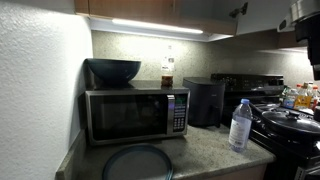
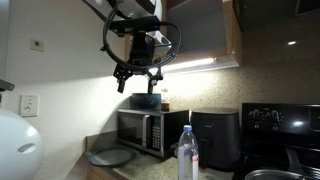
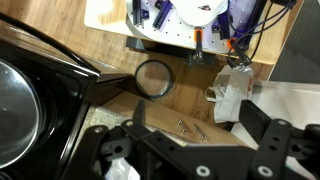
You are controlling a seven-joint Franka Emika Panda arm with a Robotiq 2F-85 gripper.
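My gripper (image 2: 137, 86) hangs high in exterior view 2, in front of and above the microwave (image 2: 145, 130), pointing down. Its two dark fingers stand wide apart in the wrist view, with nothing between them; the gripper is open there over the counter's edge. A teal bowl (image 1: 113, 71) sits on top of the microwave (image 1: 136, 115), beside a bottle of amber liquid (image 1: 168, 69). On the counter (image 1: 205, 153) stand a clear water bottle with a blue cap (image 1: 240, 126) and, before the microwave, a dark round plate (image 1: 138, 164).
A black air fryer (image 1: 203, 102) stands right of the microwave. Farther right, a lidded pan (image 1: 291, 122) rests on the stove. Cabinets (image 1: 165, 12) hang overhead. The wrist view shows wooden floor (image 3: 190, 95) below and a cable-strewn table (image 3: 160, 22).
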